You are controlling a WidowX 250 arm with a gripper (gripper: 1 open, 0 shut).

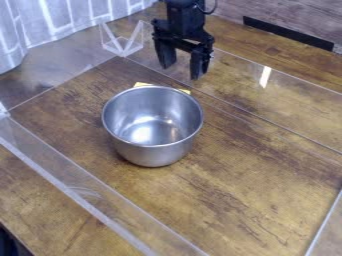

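Observation:
A black gripper [182, 56] hangs at the top centre of the view, above and behind a steel pot [152, 135], its two fingers pointing down and spread apart with nothing visible between them. The pot stands upright on the wooden table and looks empty. A small yellow object [143, 85] lies just behind the pot, partly hidden by it.
The wooden table [254, 170] is bare to the right and front. Clear plastic panels or edges run along the left, back and right. A white curtain [40, 25] hangs at the back left.

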